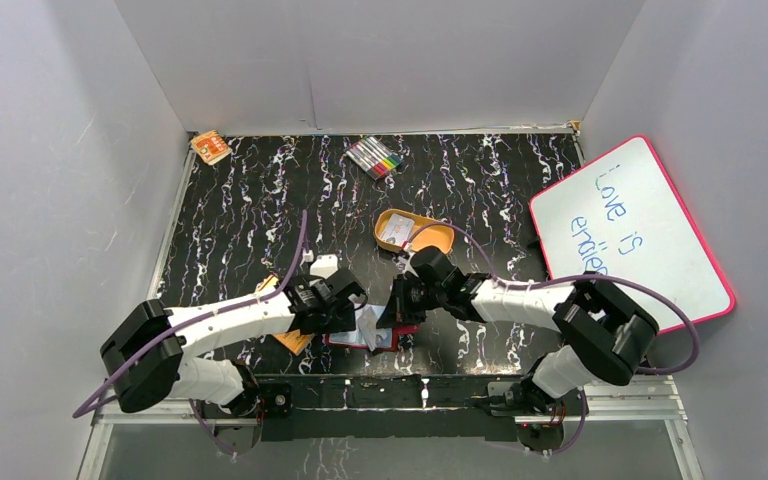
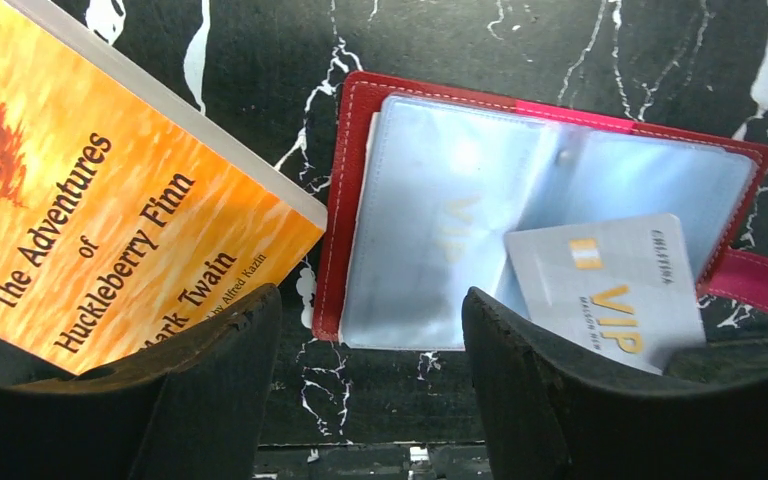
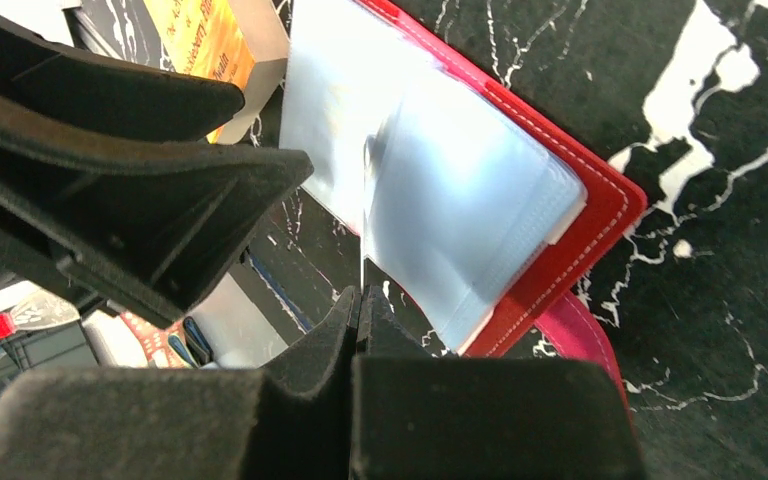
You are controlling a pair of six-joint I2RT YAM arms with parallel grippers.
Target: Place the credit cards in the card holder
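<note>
The red card holder [image 2: 332,250] lies open at the front middle, with pale clear sleeves. A silver VIP card [image 2: 600,290] lies over its right half in the left wrist view; in the right wrist view the card [image 3: 365,225] is seen edge-on, held in my shut right gripper. My left gripper stands open above the holder's left half, with nothing between its fingers. An orange tray [image 1: 440,238] behind the right arm holds a white card [image 1: 396,228].
The orange Huckleberry Finn book [image 2: 120,220] lies just left of the holder. Pens [image 1: 373,157] and a small orange packet [image 1: 210,147] lie at the back. A whiteboard [image 1: 625,240] stands on the right. The back left tabletop is clear but for the small orange packet in the corner.
</note>
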